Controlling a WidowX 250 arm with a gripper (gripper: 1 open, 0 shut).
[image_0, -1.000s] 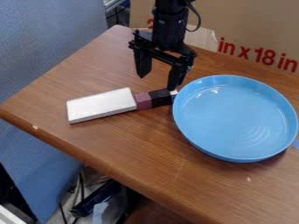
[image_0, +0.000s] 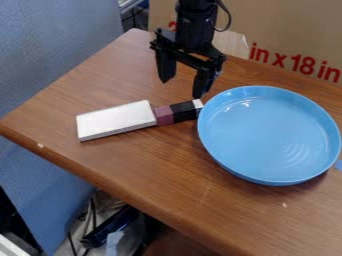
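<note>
My black gripper (image_0: 182, 76) hangs above the back of the wooden table, its two fingers spread open with nothing visible between them. Below it lies a long bar with a white flat part (image_0: 115, 120) and a dark purple and black banded end (image_0: 177, 113), pointing toward the plate. A light blue round plate (image_0: 269, 136) lies on the right of the table, close beside or touching the bar's end.
A cardboard box (image_0: 294, 40) with red lettering stands behind the table. The left and front parts of the wooden table (image_0: 160, 190) are clear. A blue padded surface and some cables lie beyond the left edge.
My gripper has shifted very slightly; otherwise nothing visibly differs.
</note>
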